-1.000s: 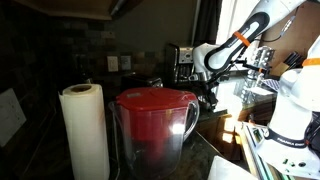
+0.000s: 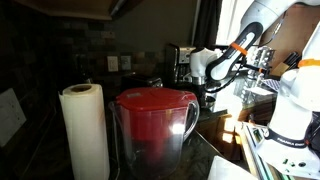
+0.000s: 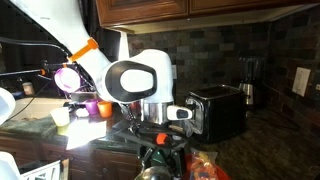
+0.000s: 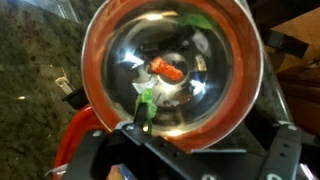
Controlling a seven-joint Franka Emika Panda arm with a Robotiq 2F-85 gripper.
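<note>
A shiny metal bowl (image 4: 200, 95) with a copper-toned rim fills much of the wrist view. Inside it lies a small orange-red piece (image 4: 165, 69). Something green (image 4: 147, 101) shows nearer the rim, and its exact shape is unclear. My gripper is open above the bowl's near side, its dark fingers apart. From the second exterior view, the gripper (image 3: 160, 148) points down over the bowl (image 3: 156, 173), which is cut off by the frame's lower edge. In the first exterior view the pitcher hides the bowl.
A red pitcher (image 2: 152, 135) and a paper towel roll (image 2: 86, 135) stand on the counter. A black toaster (image 3: 216, 112) sits behind the arm. Colourful cups (image 3: 92, 105) stand at the left. Beside the bowl is a red rim (image 4: 75, 135).
The arm's hand has shifted only slightly near the same spot behind the pitcher. The pitcher and paper towel roll have stayed still.
</note>
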